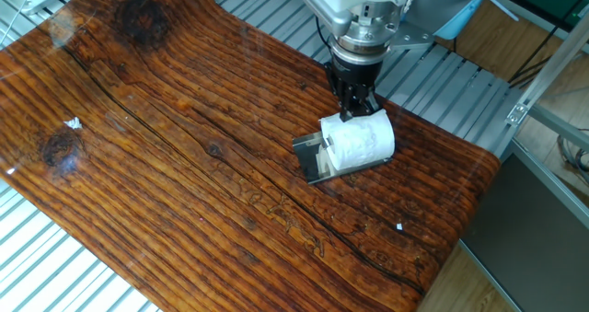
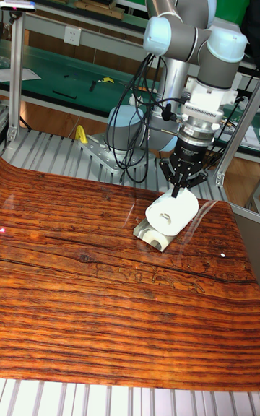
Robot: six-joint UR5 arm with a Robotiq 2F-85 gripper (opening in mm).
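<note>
A white paper roll (image 1: 361,143) lies on its side in a metal holder (image 1: 307,161) near the table's far right edge. In the other exterior view, the end of the roll (image 2: 165,217) with its core hole faces the camera, and the holder's plate (image 2: 153,237) shows in front and below. My gripper (image 1: 357,116) points down at the roll's upper back side, its black fingertips touching or very close to the paper. From the other side, the gripper (image 2: 176,191) reaches the top of the roll. How far apart the fingertips stand is unclear.
The brown wooden table (image 1: 184,174) is mostly bare to the left and front. Small white scraps (image 1: 73,123) lie on it, one scrap (image 1: 398,226) right of the holder. Ribbed metal decking (image 2: 46,155) runs behind the table.
</note>
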